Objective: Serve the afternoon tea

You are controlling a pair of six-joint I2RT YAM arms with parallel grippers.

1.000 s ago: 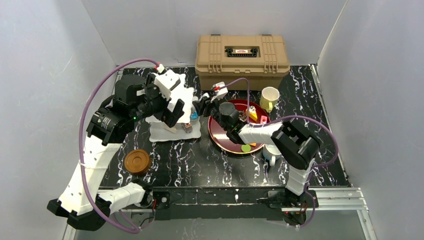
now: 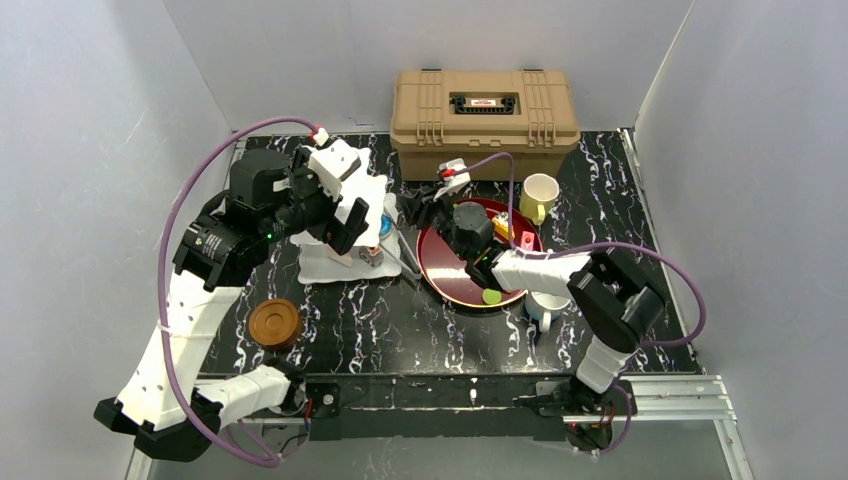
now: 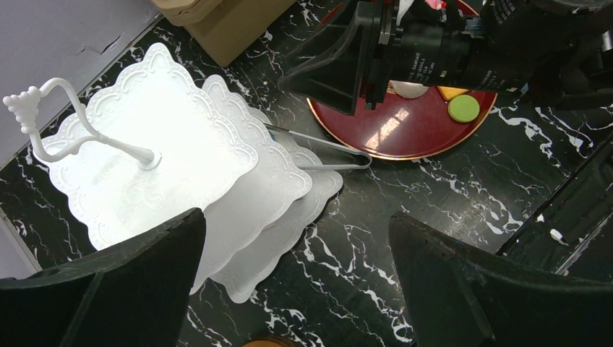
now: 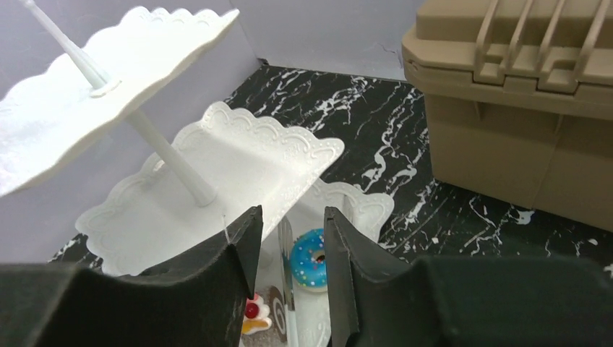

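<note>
A white three-tier stand (image 3: 181, 130) holds a blue donut (image 4: 309, 271) and a cake roll (image 4: 262, 331) on its bottom tier. My left gripper hangs open and empty above the stand. My right gripper is part open beside the stand's right side; metal tongs (image 3: 340, 166) extend from the tiers toward the red tray (image 3: 383, 137), lying between or just beyond its fingertips in the views. Whether the fingers touch them is unclear. The tray carries pastries, including a green one (image 3: 463, 108).
A tan case (image 2: 485, 110) stands at the back. A yellow mug (image 2: 537, 195) and a pale mug (image 2: 543, 315) stand right of the tray. A brown round lid (image 2: 275, 323) lies front left. The front middle counter is clear.
My right gripper and arm have shifted right and slightly up in the top view. The tongs now show at the stand's right side. The left arm is unchanged.
</note>
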